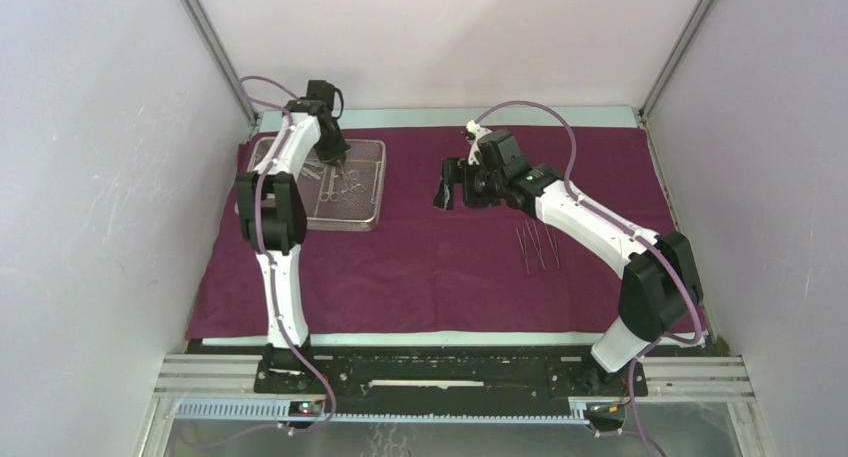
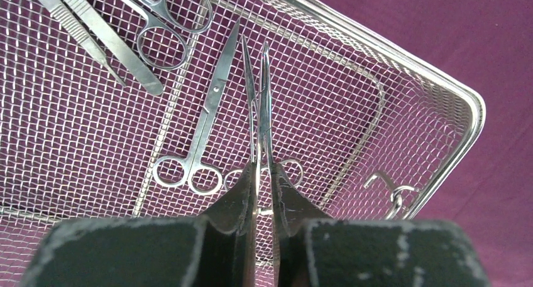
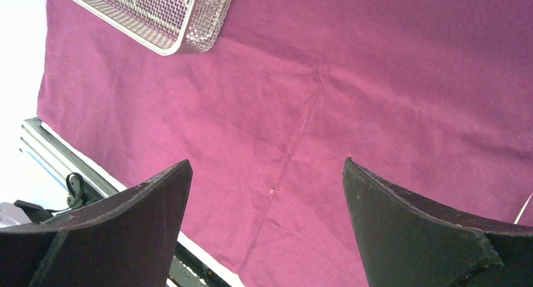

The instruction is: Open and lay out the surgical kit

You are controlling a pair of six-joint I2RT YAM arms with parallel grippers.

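Observation:
The wire-mesh instrument tray lies at the left of the cloth. My left gripper is over it, its fingers close together with a narrow gap. Slender ringed instruments point away from the fingertips, and metal shows in the gap; whether it is gripped or lies below, I cannot tell. Beside them lie scissors, with another ringed instrument and tweezers farther left. My right gripper stands open and empty above bare cloth.
Several thin instruments lie roughly side by side on the maroon cloth, below the right forearm. Free cloth spans the middle and front. In the tray's corner sits a small bent metal piece. The tray's rim rises around the contents.

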